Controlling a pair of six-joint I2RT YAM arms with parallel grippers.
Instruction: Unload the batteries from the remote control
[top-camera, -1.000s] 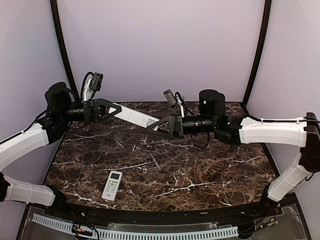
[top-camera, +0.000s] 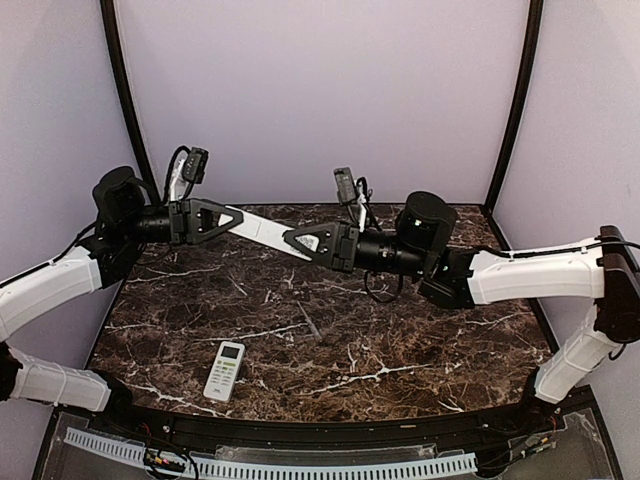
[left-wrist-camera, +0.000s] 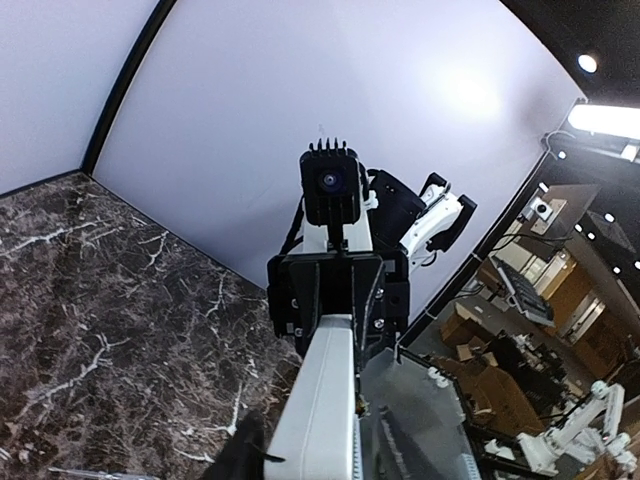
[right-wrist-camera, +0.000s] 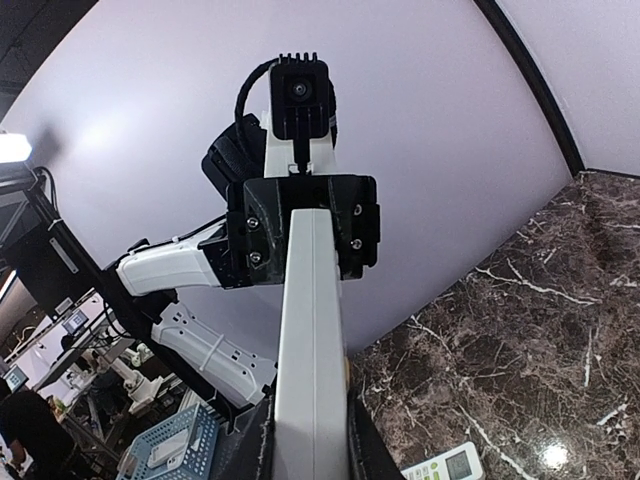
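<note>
A long white remote control (top-camera: 260, 230) hangs in the air between my two grippers, tilted slightly down to the right in the top view. My left gripper (top-camera: 220, 219) is shut on its left end, my right gripper (top-camera: 302, 243) on its right end. In both wrist views the remote (right-wrist-camera: 313, 340) points straight away from the camera toward the opposite gripper, showing a long smooth side. Its battery compartment and any batteries cannot be made out.
A second white remote (top-camera: 225, 371), with screen and buttons, lies on the dark marble table (top-camera: 430, 360) at the front left. The rest of the tabletop is largely clear below the arms.
My right gripper has shifted slightly left along the remote and a little up, onto more of its end. My left gripper has moved very slightly down and right with it.
</note>
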